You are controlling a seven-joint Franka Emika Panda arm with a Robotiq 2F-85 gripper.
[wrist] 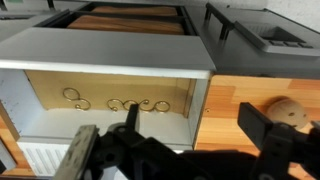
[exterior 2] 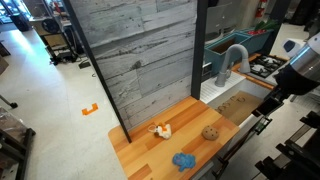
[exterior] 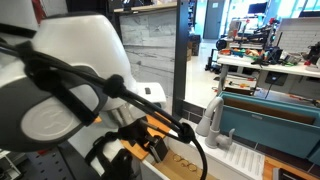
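In the wrist view my gripper stands with its black fingers wide apart, nothing visible between them. Below it lies a white-walled basin (wrist: 145, 128) with a light wood floor, holding several thin golden curled pieces (wrist: 118, 104). On the wooden counter to the right sits a round brown object (wrist: 287, 110), partly hidden by a finger. The second exterior view has this brown object (exterior 2: 210, 132) on the counter, left of the arm (exterior 2: 292, 78), and the basin (exterior 2: 238, 104) beyond it.
A blue crumpled item (exterior 2: 184, 160) and a small white-and-orange item (exterior 2: 162, 130) share the counter (exterior 2: 140, 155). A grey faucet (exterior 2: 238, 52) rises behind the basin. A grey plank wall (exterior 2: 150, 70) backs the counter. Farther back is a blue bin (exterior: 262, 122).
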